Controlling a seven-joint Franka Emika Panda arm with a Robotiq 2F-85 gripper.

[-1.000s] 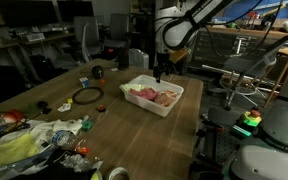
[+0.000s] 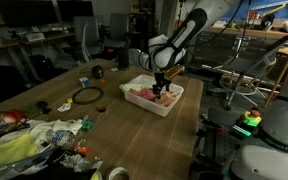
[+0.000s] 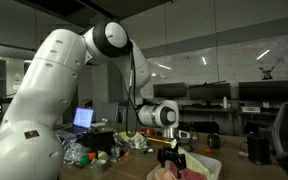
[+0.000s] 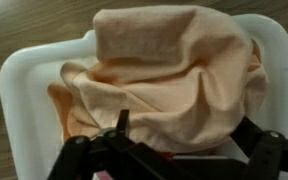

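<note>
My gripper (image 2: 162,92) hangs low over the white bin (image 2: 134,100), its fingers apart. In the wrist view, a crumpled peach cloth (image 4: 169,75) fills much of the bin, lying between and beyond the two dark fingers. Nothing is clearly gripped. A bit of red and pink shows below the cloth, mostly hidden by the gripper body. From the second exterior view, the gripper (image 3: 172,162) points down into the bin, close to the pink and peach cloth (image 3: 196,172); whether they touch, I cannot tell.
On the left of the table lie a yellow-green cloth (image 2: 12,148), small tools and black cables (image 2: 86,96). A roll of tape lies at the front edge. The brown tabletop (image 2: 134,135) before the bin is clear.
The arm has come down from above the bin toward the cloth inside it. The bin and the things on the table stay where they were.
</note>
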